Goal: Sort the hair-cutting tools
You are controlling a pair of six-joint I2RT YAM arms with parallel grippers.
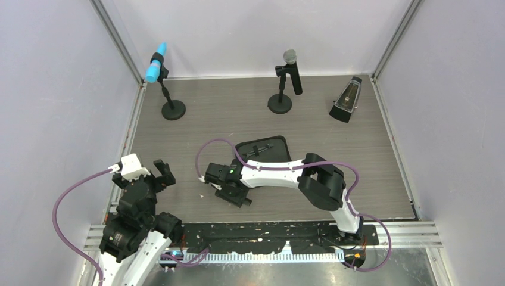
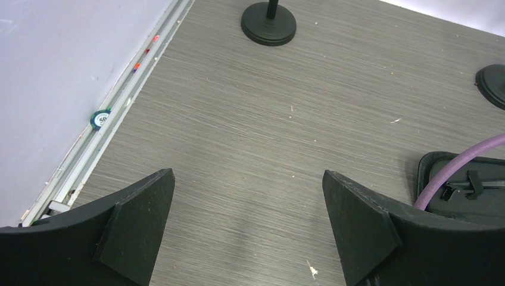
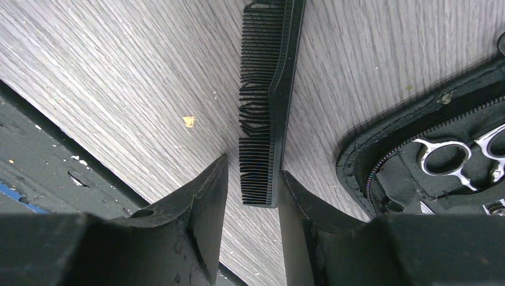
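A black comb (image 3: 275,95) lies on the wooden table in the right wrist view, its lower end between the fingertips of my right gripper, which is part open around it, close to the tabletop. The zippered black case (image 3: 429,179) with scissors (image 3: 446,145) in its pockets lies right of the comb; from above, the case (image 1: 271,154) is partly hidden by the right arm. My left gripper stands open at the left front of the table, nothing between its fingers.
Two microphone stands, one with a blue microphone (image 1: 155,67), the other a dark one (image 1: 295,77), stand at the back. A metronome (image 1: 346,101) sits at the back right. The table's middle left and right side are clear.
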